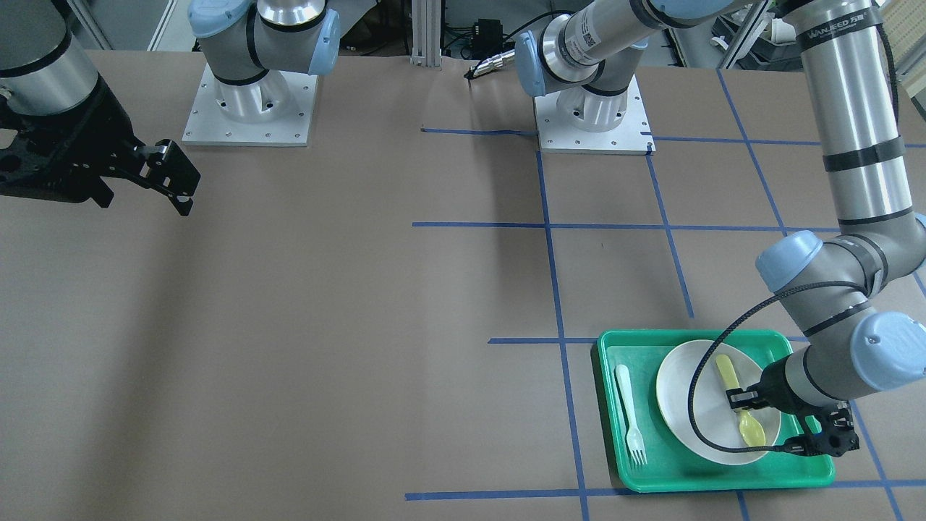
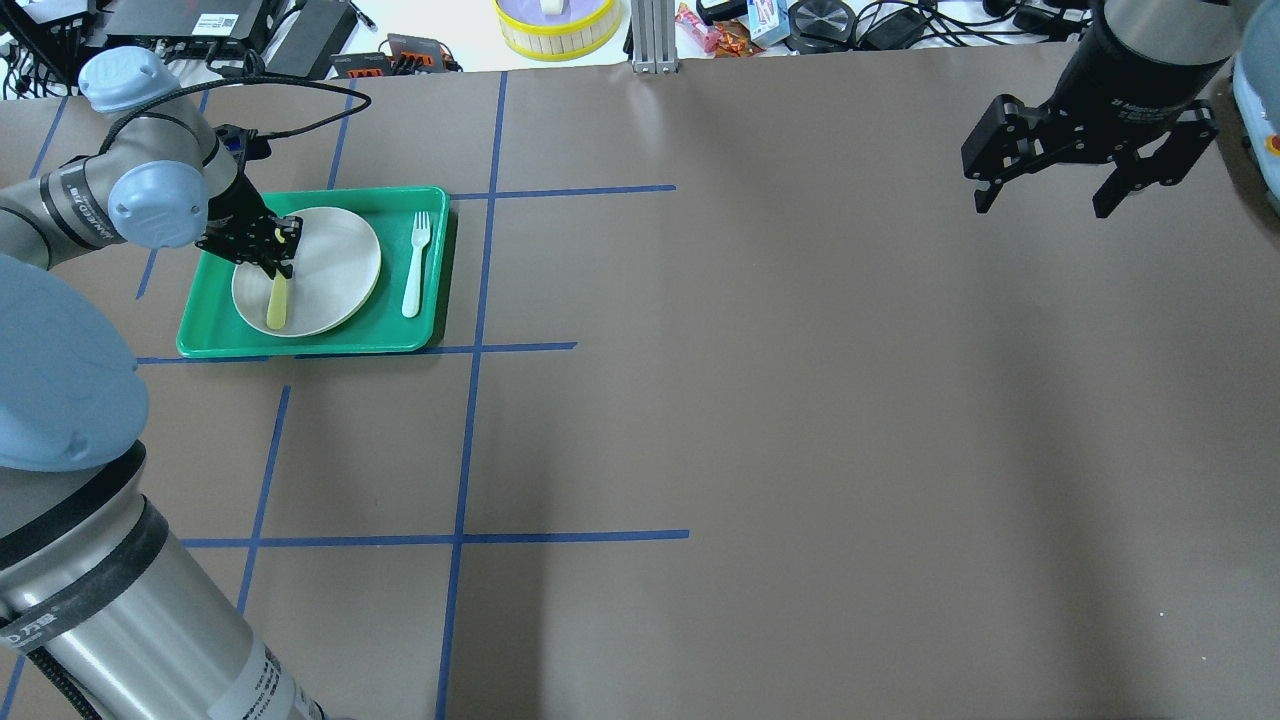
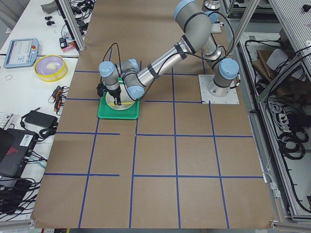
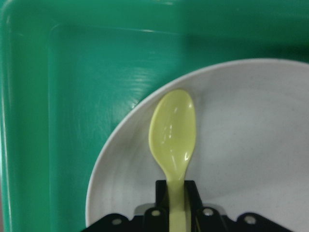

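A yellow spoon (image 4: 172, 135) lies in the white plate (image 1: 704, 411) on the green tray (image 3: 116, 112), its bowl near the rim. In the left wrist view my gripper has its black fingers at either side of the spoon's handle, close around it; whether it grips firmly is hard to tell. In the front view the gripper (image 1: 738, 398) is low over the plate, at the middle of the spoon. A white fork (image 2: 417, 264) lies on the tray beside the plate.
A second arm's black gripper (image 2: 1086, 156) hangs on the other side of the table, far from the tray. The middle of the taped table (image 2: 780, 396) is clear. A yellow-rimmed container (image 3: 50, 68) stands off the table among electronics.
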